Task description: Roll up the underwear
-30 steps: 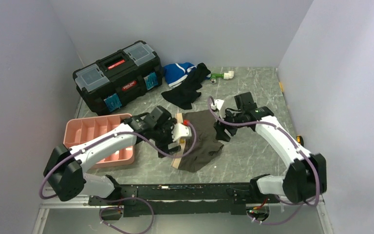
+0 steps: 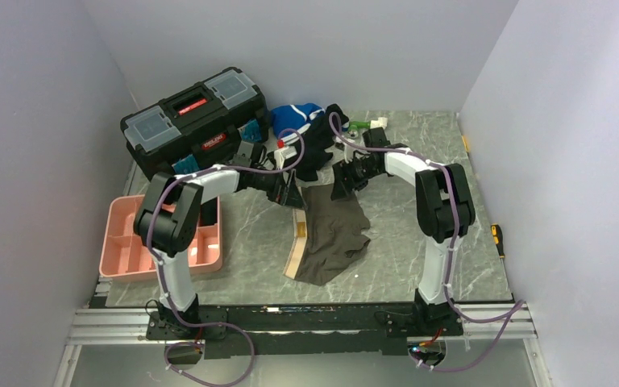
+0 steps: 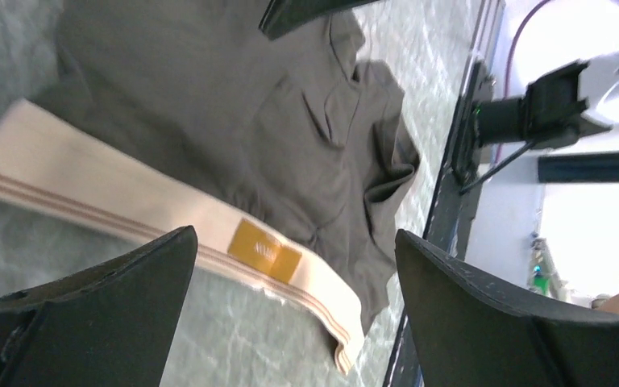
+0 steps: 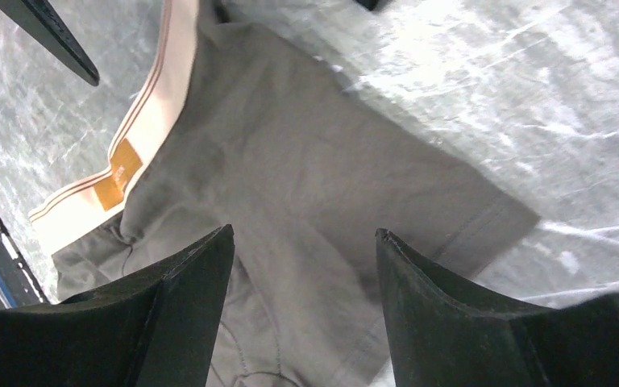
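Observation:
Dark grey-brown underwear (image 2: 332, 234) lies spread on the grey marbled table, its pale waistband (image 2: 296, 256) with an orange patch along the left side. In the top view my left gripper (image 2: 293, 200) is over the upper end of the waistband. Its fingers (image 3: 121, 298) stand wide apart, with nothing gripped between them. Above the upper edge of the cloth is my right gripper (image 2: 342, 192). It too is open, and the right wrist view shows flat grey cloth (image 4: 290, 161) beyond its fingers (image 4: 185, 298). Wrinkles gather at the cloth's lower right edge.
A pink divided organizer (image 2: 218, 256) stands at the left, below a black toolbox (image 2: 197, 121). Black and blue-white cloths (image 2: 316, 141) lie behind the arms, near a green-white object (image 2: 377, 123). Bare table (image 2: 403, 250) is free right of the underwear.
Both arms have reached farther back over the table. My left gripper moved from beside the waistband's middle to its upper end; the right came leftward over the cloth's upper edge. The underwear looks unmoved.

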